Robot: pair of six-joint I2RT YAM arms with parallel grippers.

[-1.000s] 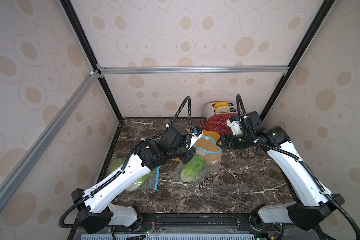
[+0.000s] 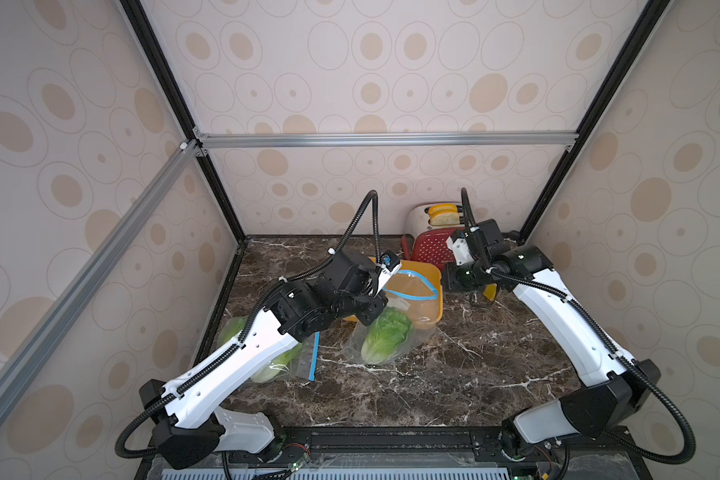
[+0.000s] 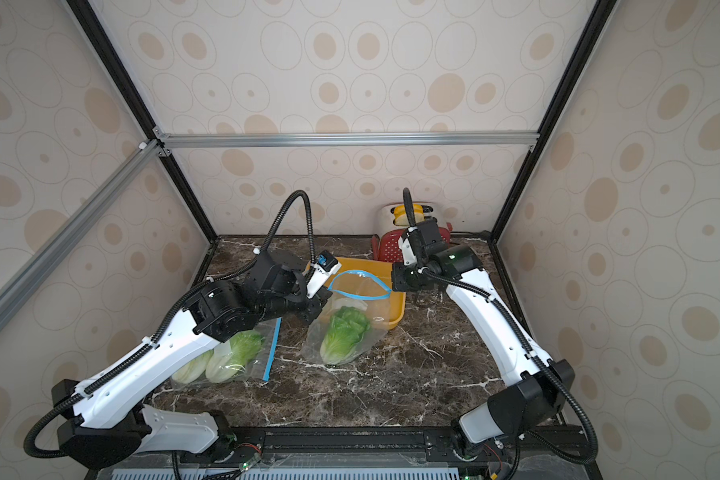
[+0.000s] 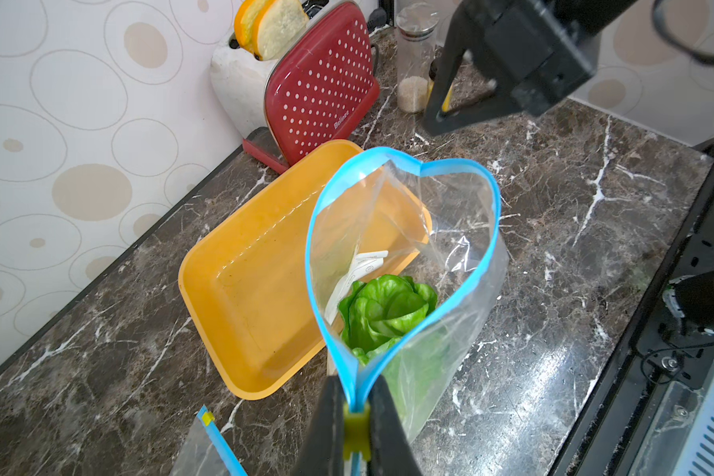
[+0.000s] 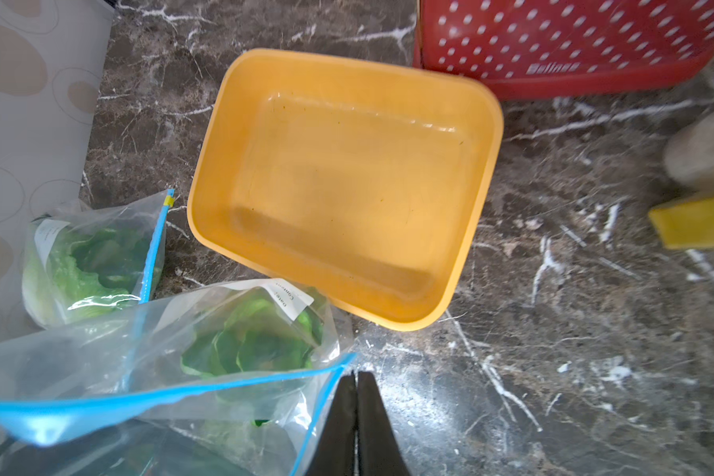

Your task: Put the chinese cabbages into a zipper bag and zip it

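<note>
A clear zipper bag point(image 4: 468, 317) with a blue zip rim point(image 4: 496, 198) holds a Chinese cabbage point(image 4: 388, 309). My left gripper is shut on one end of that rim, where a yellow slider point(image 4: 357, 436) sits between its fingers. The bag's mouth gapes in a wide loop. My right gripper is shut, with nothing visible between its fingers. In the right wrist view the zip's far corner point(image 5: 347, 361) appears beside its fingertips; the left wrist view shows the right gripper apart from the rim.
An orange tray point(image 5: 333, 182), empty, stands behind the bag. The red toaster point(image 4: 317, 87) and a jar point(image 4: 414, 71) are at the back. Another bag with cabbage point(image 3: 232, 356) lies at the left. The counter's right front point(image 2: 496, 368) is clear.
My right arm moved a little to the left. Its gripper closed next to the far corner of the bag's blue zip rim and didn't catch it. The rim loop has narrowed a little. The left arm has barely moved.
</note>
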